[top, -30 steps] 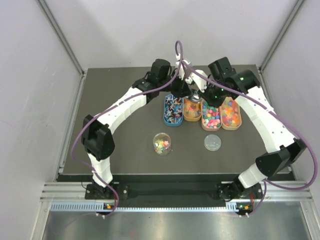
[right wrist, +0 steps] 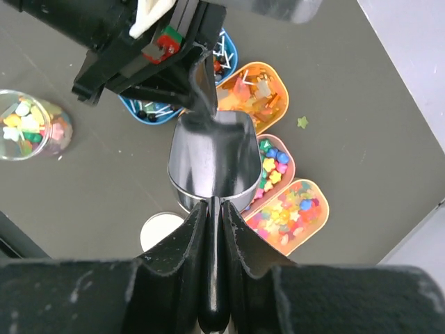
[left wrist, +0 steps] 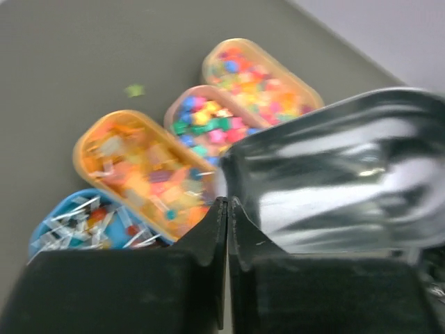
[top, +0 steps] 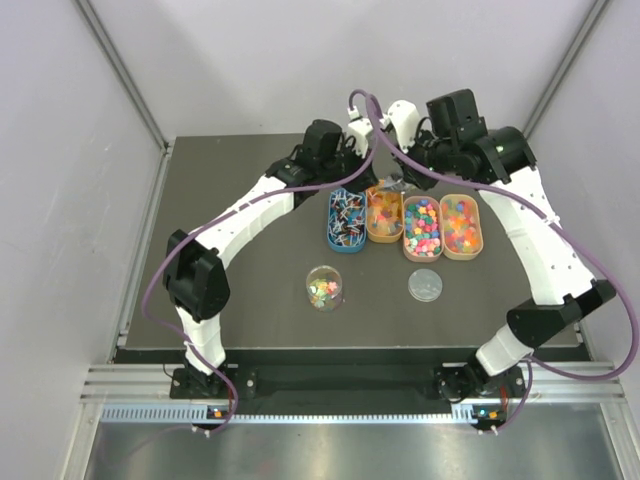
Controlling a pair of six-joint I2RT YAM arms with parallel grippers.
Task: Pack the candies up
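A metal scoop (right wrist: 215, 156) hangs above the candy bins, its bowl empty in the right wrist view. My right gripper is shut on its handle (right wrist: 214, 299). My left gripper is at the scoop's front rim, its fingers close together; whether they pinch the rim is unclear. Below are a blue bin (top: 346, 240) of lollipops with white sticks, an orange bin (top: 384, 228) of orange candies, a pink bin (top: 422, 240) of bright star candies and a peach bin (top: 461, 240) of gummies. A clear jar (top: 324, 288) holds a few candies at the bottom.
A clear round lid (top: 425, 285) lies flat below the pink bin. One loose green star candy (right wrist: 302, 122) rests on the grey table beyond the bins. The table's left side and front are free. Both arms meet closely above the bins.
The right arm and scoop have shifted up and away from the bins over the last second. My left arm has barely moved. The jar, lid and bins stay put.
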